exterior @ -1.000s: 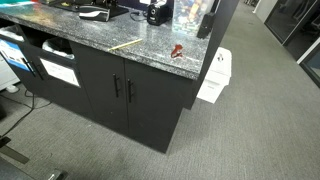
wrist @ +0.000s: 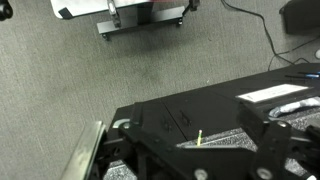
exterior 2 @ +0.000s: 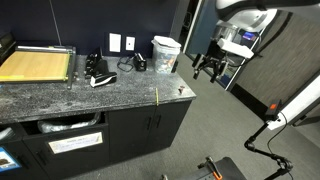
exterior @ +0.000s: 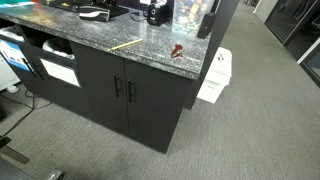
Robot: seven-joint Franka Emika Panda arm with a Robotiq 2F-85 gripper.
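Note:
My gripper hangs in the air near the right end of the counter, well above its top. In the wrist view its dark fingers are spread wide, and I see nothing held between them. On the speckled grey counter lies a thin yellow stick. Near the counter's right end is a small red-brown object, too small to identify. The yellow stick also shows between the fingers in the wrist view, far below them.
A clear-sided tub stands against the wall, beside small black appliances. A wooden board occupies the far left. Black cabinets are below, and a white box sits past the counter's end. The front counter strip is mostly bare.

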